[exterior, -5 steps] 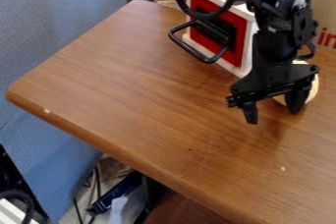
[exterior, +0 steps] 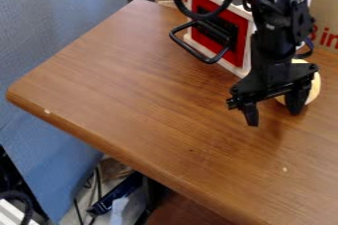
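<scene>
My black gripper [exterior: 274, 107] hangs low over the right part of the wooden table, its two fingers apart and pointing down. Just behind it sits a pale tan round object [exterior: 311, 88], partly hidden by the gripper, so I cannot tell whether the fingers touch it. A red and white box [exterior: 231, 46] stands at the back, partly covered by the arm and its black cables.
The middle and left of the tabletop are bare, with the table's edge at the left and front left. Cardboard [exterior: 322, 7] stands behind the box. Clutter and cables lie on the floor below the table.
</scene>
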